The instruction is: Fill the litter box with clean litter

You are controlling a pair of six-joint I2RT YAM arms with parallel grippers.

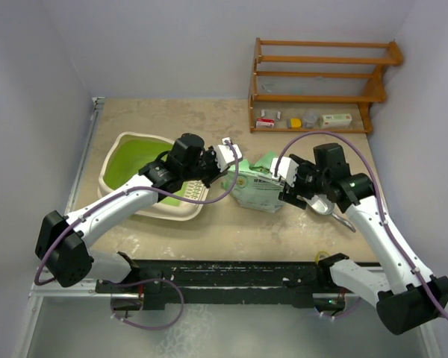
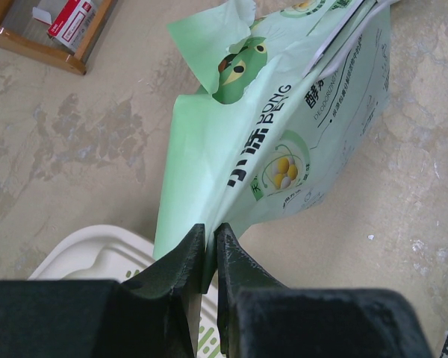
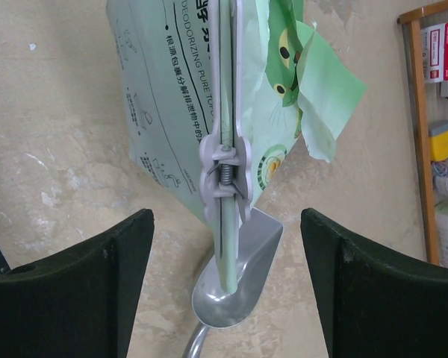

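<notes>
The pale green litter bag [image 1: 255,191] lies between the arms, torn open at its upper edge, with a white clip [image 3: 226,168] along its folded top. My left gripper is shut on one end of that folded top. My right gripper stands open over the clipped end, its fingers either side and nothing clearly held. The green litter box [image 1: 134,160] with a white grated part [image 2: 86,261] sits at the left. A metal scoop [image 3: 224,298] lies under the clipped end.
A wooden shelf [image 1: 310,61] with small boxes and containers stands at the back right. The counter [image 1: 231,235] is clear in front of the bag. A yellow ring lies near the front edge.
</notes>
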